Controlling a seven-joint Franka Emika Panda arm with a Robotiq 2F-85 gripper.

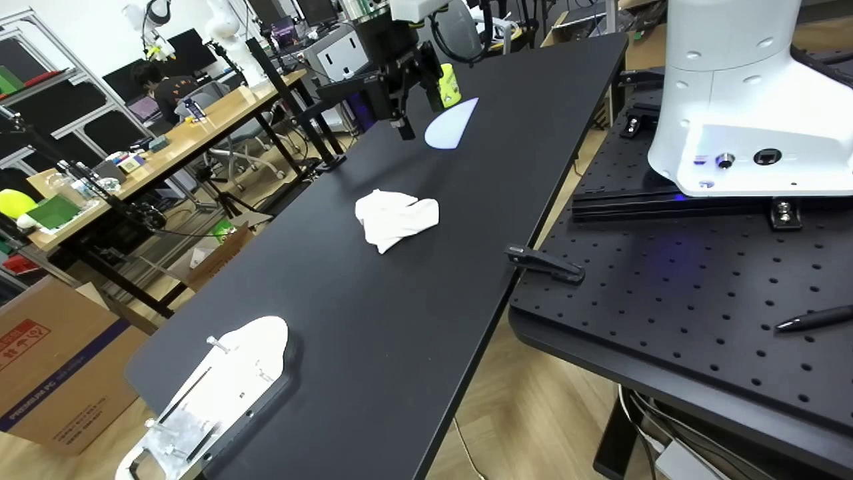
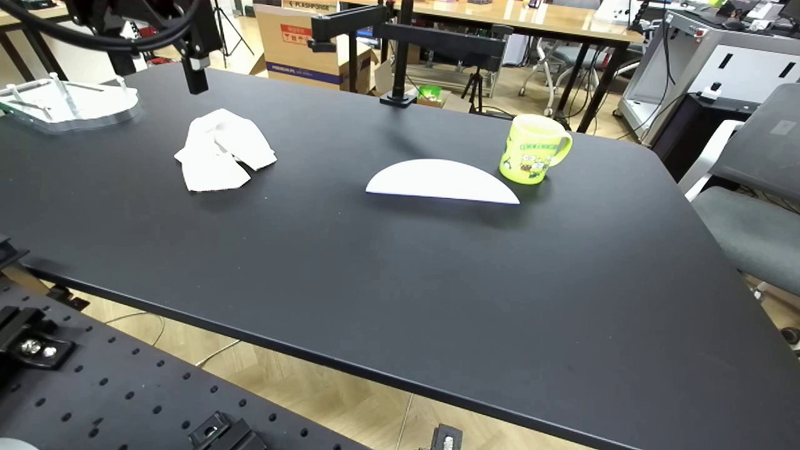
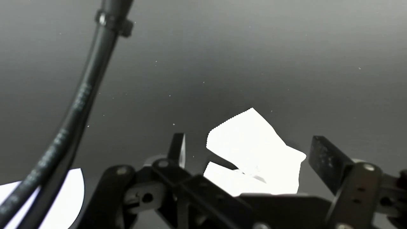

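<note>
A crumpled white cloth or paper piece lies on the dark table. My gripper is open above the table, and in the wrist view the white piece shows between its spread fingers. Exterior view 2 has the gripper at the upper left, raised clear of the white piece, with nothing held. A flat white half-round sheet rests farther right, and near its right end stands a yellow-green mug, upright with its handle to the right.
A white rack with upright pegs sits at the table's end away from the mug. A black clamp grips the peg-holed base beside the table. Wide bare table surface lies in front of the half-round sheet.
</note>
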